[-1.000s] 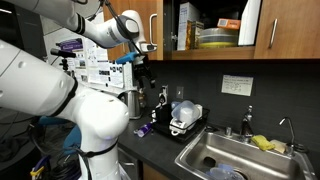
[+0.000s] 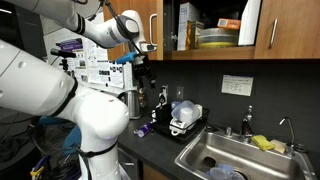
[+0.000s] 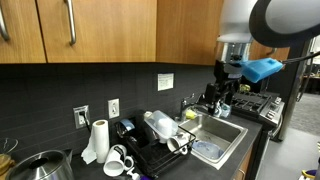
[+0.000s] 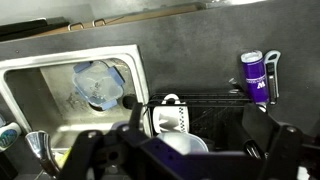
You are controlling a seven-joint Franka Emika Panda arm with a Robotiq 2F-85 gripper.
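High above the counter hangs my gripper, pointing down. Its two dark fingers stand wide apart in the wrist view, open, with no held thing between them. Below, a white mug (image 4: 171, 118) lies in the black dish rack (image 4: 205, 100), beside a pale rounded dish (image 4: 182, 143). To the right, a purple can (image 4: 256, 80) lies on the dark counter with a grey, wrench-like tool (image 4: 272, 68) close by. In exterior view 1 the gripper (image 2: 143, 84) is well clear of the rack (image 2: 182, 131).
A steel sink (image 4: 60, 117) with a clear container (image 4: 98, 84) inside adjoins the rack. Wooden cabinets (image 2: 284, 28) hang over the counter. A paper roll (image 3: 99, 140) and a metal pot (image 3: 40, 167) stand along the wall. Bare counter (image 4: 190, 45) lies in front of the rack.
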